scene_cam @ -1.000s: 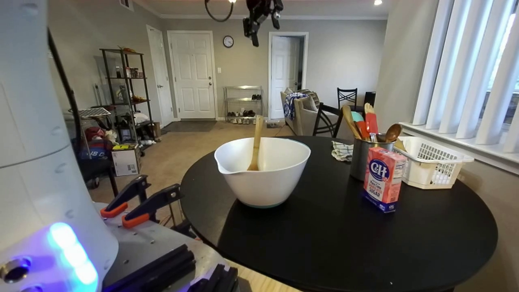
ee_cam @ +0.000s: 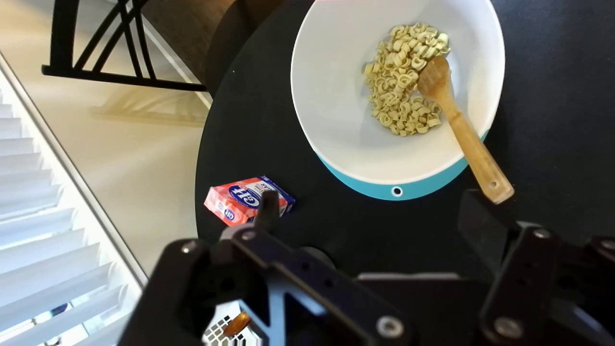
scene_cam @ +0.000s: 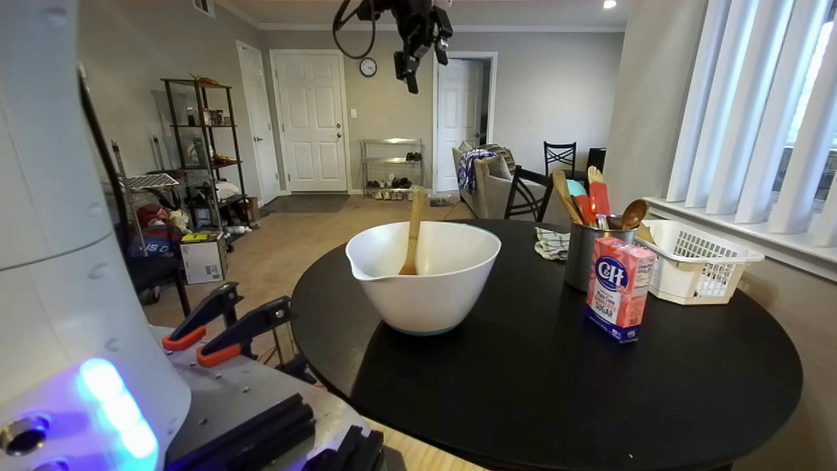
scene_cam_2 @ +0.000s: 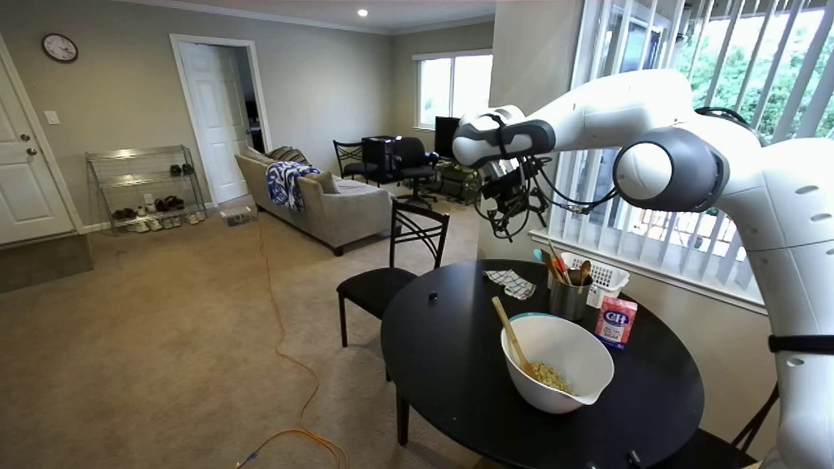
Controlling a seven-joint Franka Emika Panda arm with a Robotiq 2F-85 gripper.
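Observation:
High above the table, my gripper (scene_cam: 426, 72) is open and holds nothing; its fingers spread wide in the wrist view, one finger (ee_cam: 268, 212) on the left and the other finger (ee_cam: 481, 228) on the right. Below it on the table stands a white mixing bowl (scene_cam: 424, 294) with a teal underside. Small curled pasta (ee_cam: 403, 86) lies in the bowl. A wooden spoon (ee_cam: 467, 135) leans inside, its handle sticking out over the rim. Upright to the bowl's right in exterior view 1 is a pink C&H sugar box (scene_cam: 620, 286).
Behind the sugar box, a metal utensil holder (scene_cam: 584, 255) and a white plastic basket (scene_cam: 698, 275) stand near the window. A checkered cloth (scene_cam_2: 510, 283) lies by the table's far edge. The front of the black table (scene_cam: 549, 400) is bare.
My gripper has come down slightly in exterior view 1, still well above the table. The bowl, spoon and sugar box have stayed in place.

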